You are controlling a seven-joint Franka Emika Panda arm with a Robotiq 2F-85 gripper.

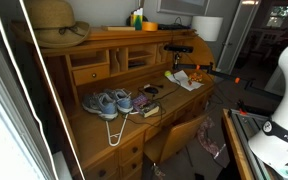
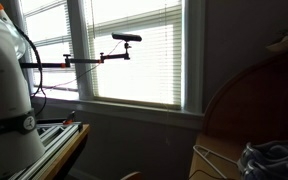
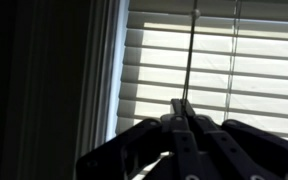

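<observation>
In the wrist view my gripper is shut in front of the window blind. A thin dark-looking blind cord runs down from a small knob near the top edge to the fingertips, where it appears pinched. Beside it to the right hangs another cord, apart from the fingers. A pale cord crosses the left of exterior view 1, close to that camera. The arm shows at the right there, but its gripper is out of frame.
A wooden desk carries shoes, a white hanger and papers. On its top shelf lies a straw hat. A camera bar stands before the window in exterior view 2.
</observation>
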